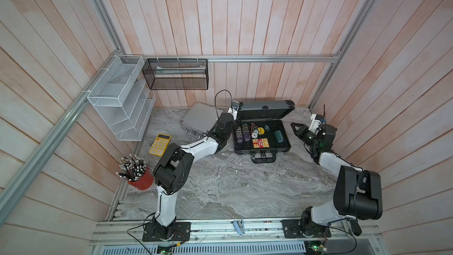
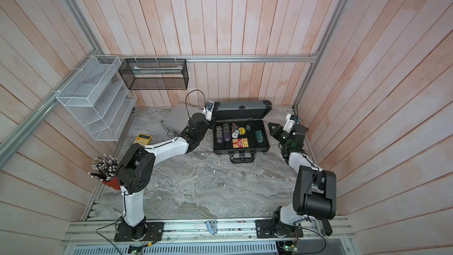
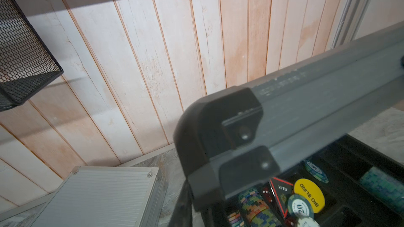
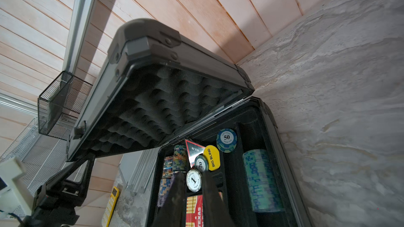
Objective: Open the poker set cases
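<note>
The black poker case (image 1: 240,151) lies on the table with its lid (image 4: 181,96) tilted up and back; the foam lining shows in the right wrist view. Chips, a yellow big-blind disc (image 4: 212,158) and a red card box (image 4: 194,210) are inside. At the lid's left front corner, my left gripper is shut on the lid edge; its grip is partly hidden there. My right gripper stands to the right of the case, clear of the lid, with a narrow empty gap between its fingers. A silver case (image 3: 101,193) lies shut at the back left.
A yellow calculator (image 1: 160,145) and a red pot of pens (image 1: 140,179) are at the left. Wire shelves (image 1: 120,99) and a black mesh basket (image 1: 175,82) hang above. The front of the table is open space.
</note>
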